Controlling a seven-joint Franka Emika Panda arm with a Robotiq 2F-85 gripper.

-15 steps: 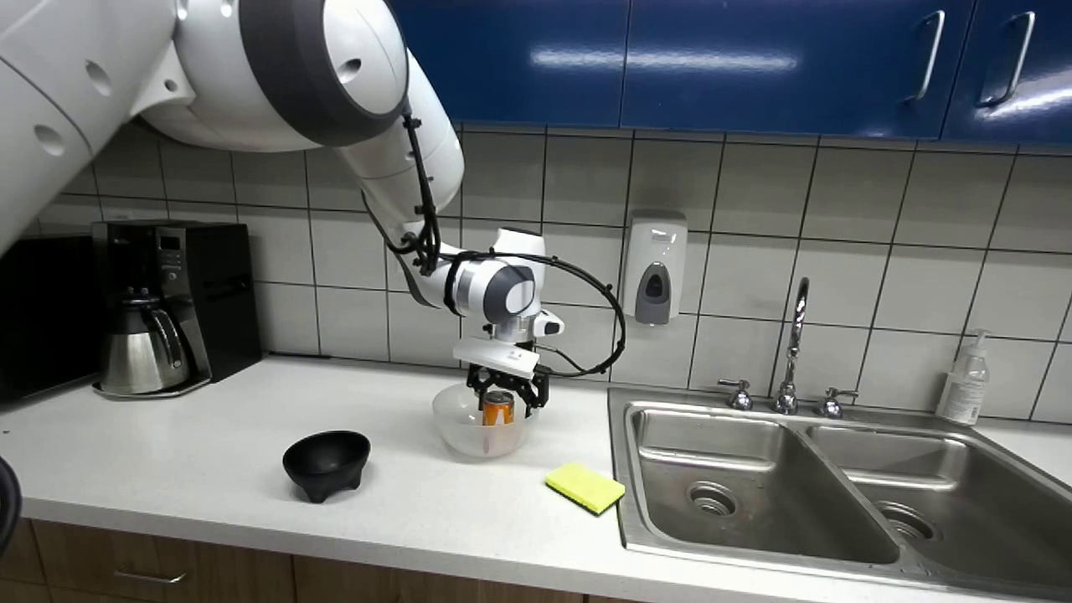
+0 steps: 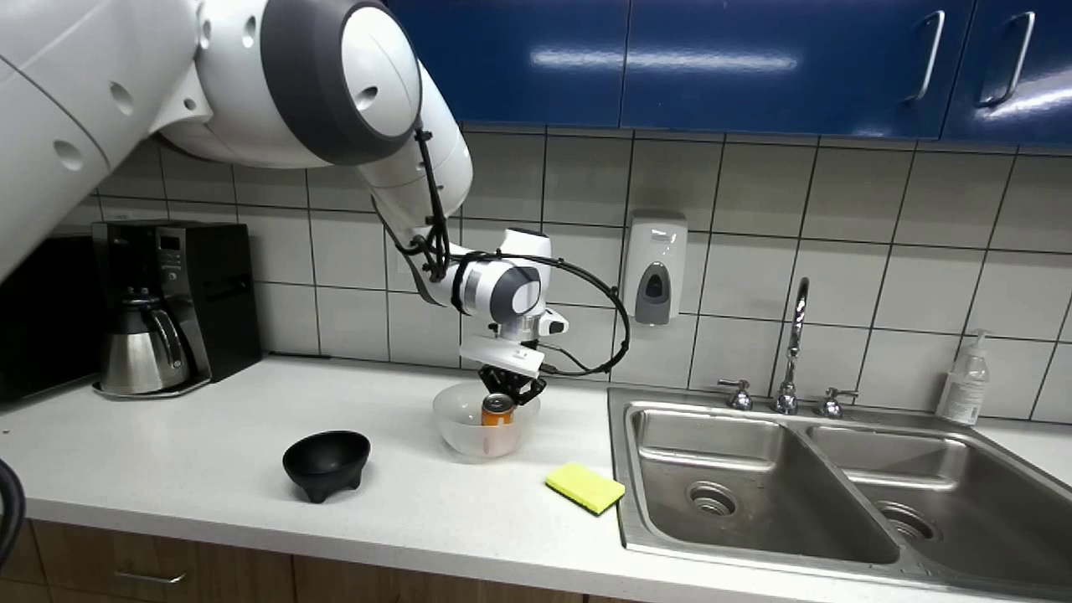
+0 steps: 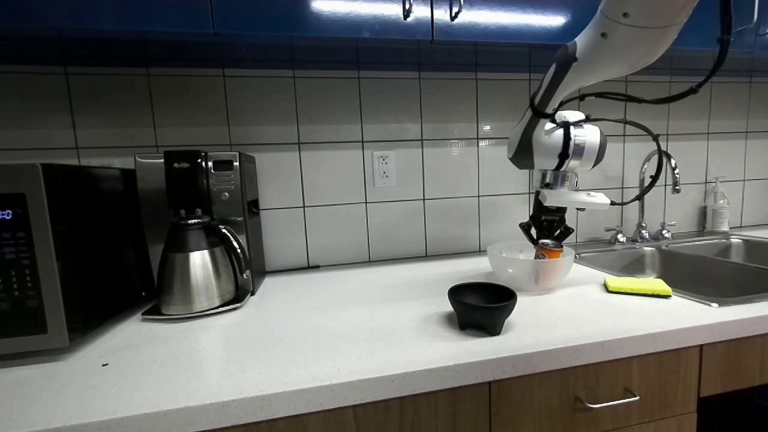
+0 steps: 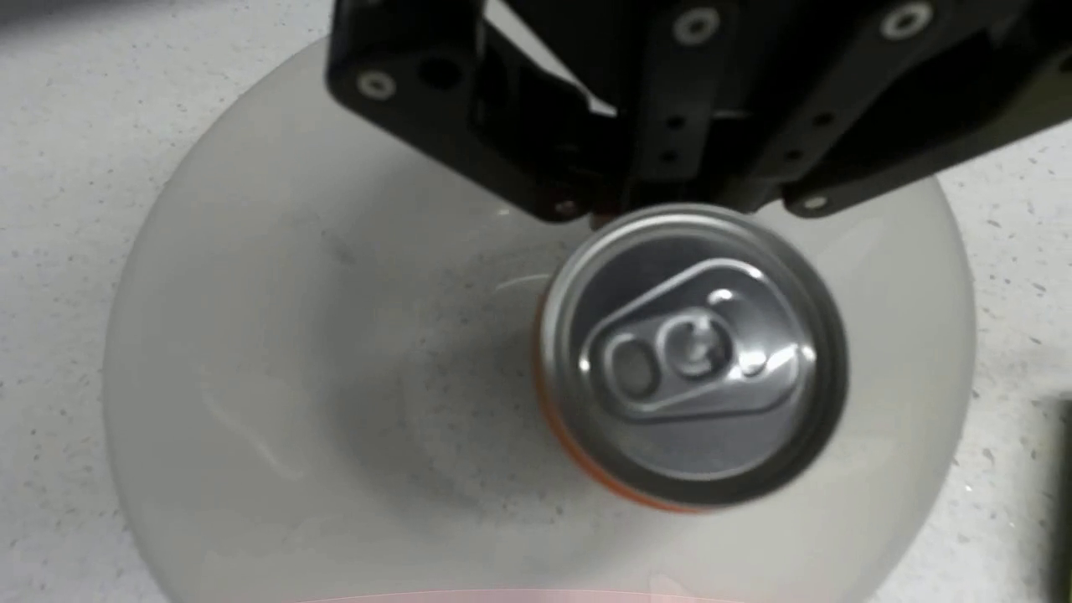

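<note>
An orange can [image 4: 693, 347] with a silver pull-tab top stands upright inside a translucent white bowl [image 2: 454, 422]. My gripper is low over the bowl, right by the can's rim. In the wrist view its black fingers are drawn in towards each other at the can's upper edge, and the can hides their tips. Exterior view 2 shows the gripper [image 3: 547, 234] just above and behind the can [image 3: 548, 249]. Whether the fingers touch the can is hidden.
A black footed bowl [image 2: 327, 464] stands to the left of the white bowl, with a yellow sponge [image 2: 584, 487] on its right beside the sink [image 2: 625, 482]. A coffee maker [image 3: 245, 216] is at the far left. Open counter [image 3: 345, 324] lies between.
The gripper's fingers were spread wide at either side of the can and have come closer together. The arm has shifted slightly right and down in exterior view 1. The can still stands in the bowl.
</note>
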